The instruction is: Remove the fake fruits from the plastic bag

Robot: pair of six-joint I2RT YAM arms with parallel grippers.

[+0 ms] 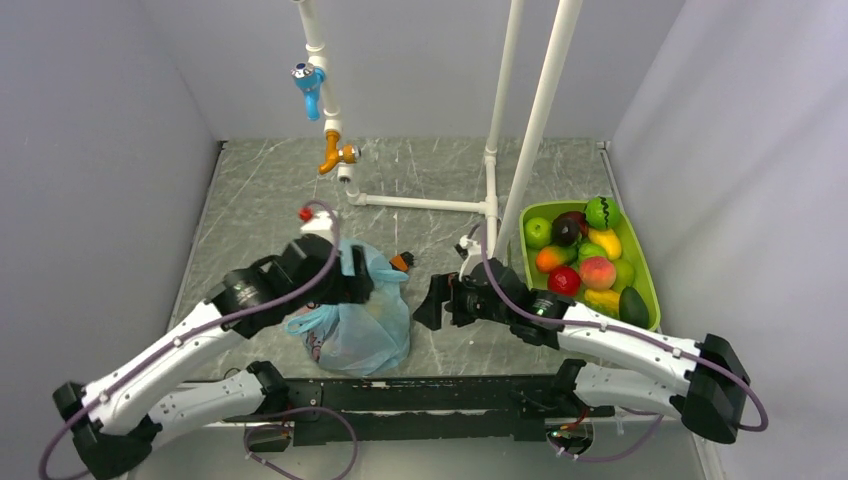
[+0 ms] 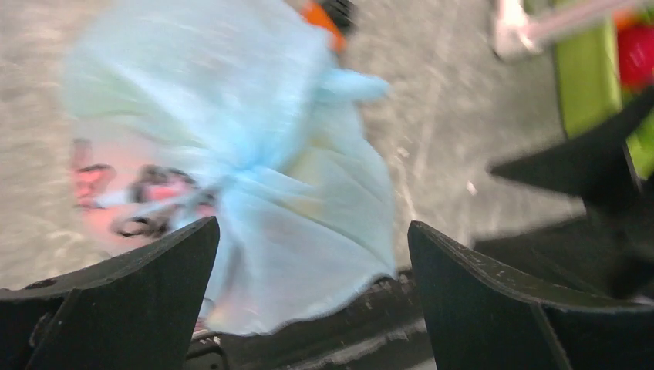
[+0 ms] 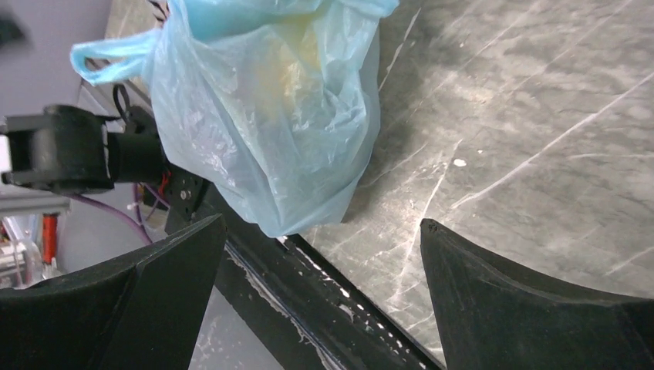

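Observation:
The light-blue plastic bag (image 1: 375, 325) lies crumpled on the grey marbled floor near its front edge. Faint yellow shows through its side (image 3: 297, 65), but what is inside cannot be made out clearly. Above the bag, blurred by motion, my left gripper (image 1: 358, 275) stands open with nothing between its fingers; the bag (image 2: 254, 166) lies below them in the left wrist view. To the right of the bag, my right gripper (image 1: 435, 305) is open and empty. Fake fruits (image 1: 597, 272) of several kinds fill the green basket (image 1: 648, 285) at the right.
A black-and-orange object (image 1: 402, 261) lies behind the bag. White pipes (image 1: 425, 204) with a blue tap (image 1: 308, 90) and an orange tap (image 1: 335, 152) stand at the back. Bare floor (image 1: 260, 200) is free at the back left.

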